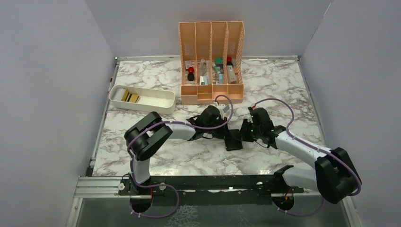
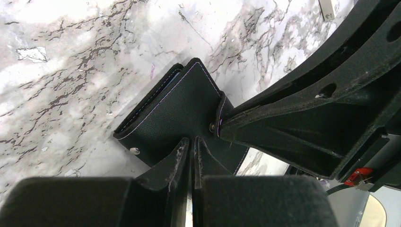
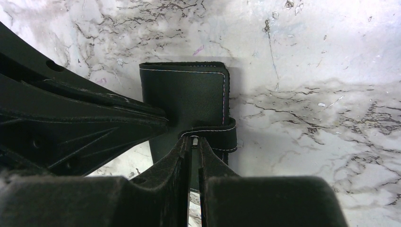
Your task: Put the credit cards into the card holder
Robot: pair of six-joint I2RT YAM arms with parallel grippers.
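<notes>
The black leather card holder (image 1: 233,142) lies folded on the table between both arms, with pale stitching and a strap (image 3: 220,137) across one edge. My left gripper is shut at the holder's left side, its tips over the leather; the exact pinch is hidden. My right gripper is at the strap's end, its fingertips a narrow gap apart with a small metal snap (image 3: 195,140) showing between them. Whether they grip the strap cannot be seen. Another metal snap (image 2: 135,151) shows on the holder's corner. No credit card can be made out clearly.
A cream tray (image 1: 154,98) at the left holds some yellow and dark pieces at its left end. An orange compartment organizer (image 1: 212,93) with several small items stands at the back. Marble tabletop is clear in front of the holder and at the far right.
</notes>
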